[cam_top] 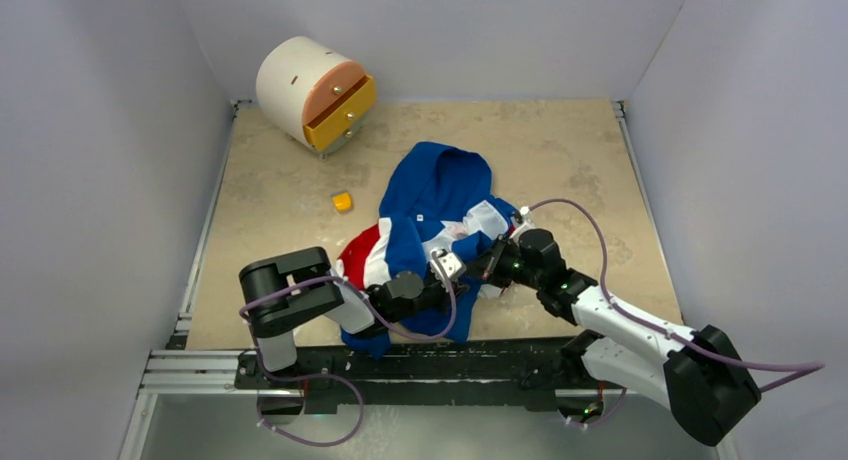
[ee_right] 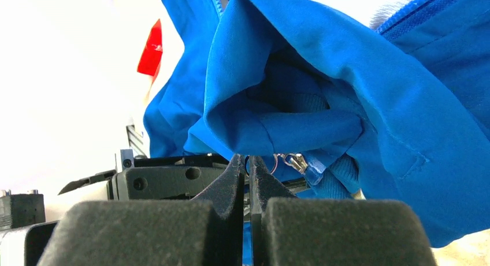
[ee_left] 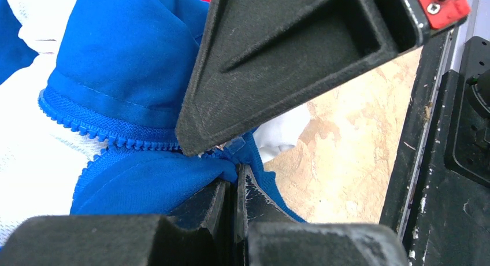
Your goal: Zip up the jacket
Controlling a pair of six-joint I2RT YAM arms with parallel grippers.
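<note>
The blue jacket [cam_top: 430,185] with white and red panels lies spread on the table. In the left wrist view, its zipper teeth [ee_left: 130,143] run as two rows, apart at the left and meeting near the dark right finger. My left gripper is shut on the blue fabric near the front edge. The right gripper is shut beside the metal zipper slider [ee_right: 296,162], under a raised fold of blue cloth. A thin pull reaches from the slider to its fingertips; whether they grip it is unclear.
A yellow block [cam_top: 342,202] sits left of the jacket. At the back left stands a white cylindrical drawer unit [cam_top: 300,75] with a yellow drawer pulled out. Table space is bare behind and to the right. The two grippers are very close together.
</note>
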